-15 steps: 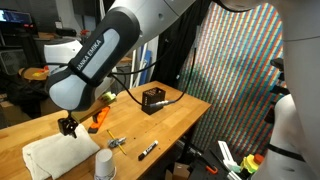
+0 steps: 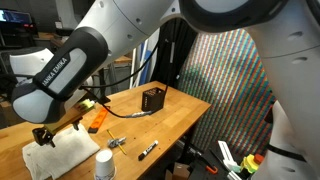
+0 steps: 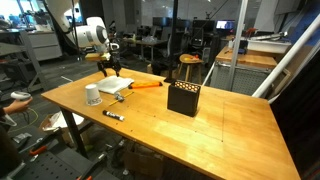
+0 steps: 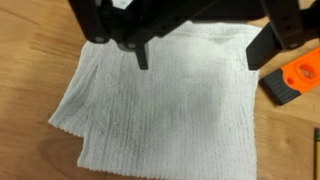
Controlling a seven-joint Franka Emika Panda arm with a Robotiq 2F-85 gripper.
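Observation:
A white ribbed cloth (image 4: 175, 110) lies flat on the wooden table, with a stepped edge at its left in the wrist view. In exterior view 1 the cloth (image 2: 65, 152) is at the near left of the table. My gripper hangs over it with its two dark fingers wide apart, and only cloth shows beneath the gap. From exterior view 1 the gripper (image 2: 58, 133) appears above the cloth's far left part. Whether the fingertips touch the cloth, I cannot tell.
Right of the cloth lies an orange and black tool (image 4: 298, 75). A white cup (image 2: 105, 164), a dark marker-like item (image 2: 148, 150) and a black mesh box (image 3: 183, 98) also stand or lie on the table. The table's right half (image 3: 240, 130) has the black mesh box on it.
Over the last second my gripper has moved left in exterior view 1, across the cloth from its far right part, and appears lower. The cloth looks unmoved.

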